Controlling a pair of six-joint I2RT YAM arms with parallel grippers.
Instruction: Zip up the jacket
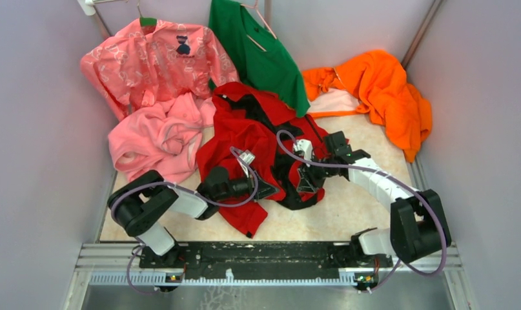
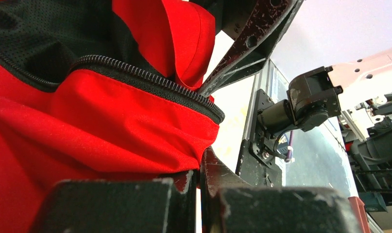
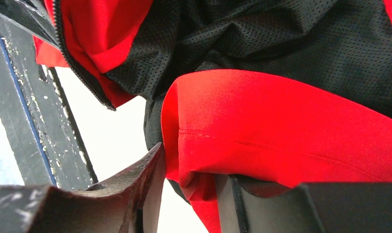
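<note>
The red jacket [image 1: 232, 129] lies crumpled on the table, its black mesh lining exposed. My left gripper is shut on its red cloth just below a black zipper tape [image 2: 150, 80] that ends near the cloth's corner. To the right, my right gripper straddles a folded red flap [image 3: 281, 131] with its fingers apart; the end of the zipper [image 3: 82, 77] by my left gripper shows beyond it in the right wrist view.
Pink clothes [image 1: 154, 135] lie at left, a green top [image 1: 257, 58] hangs behind, and an orange garment [image 1: 387, 97] lies at back right. Bare table [image 1: 335, 219] shows at front right.
</note>
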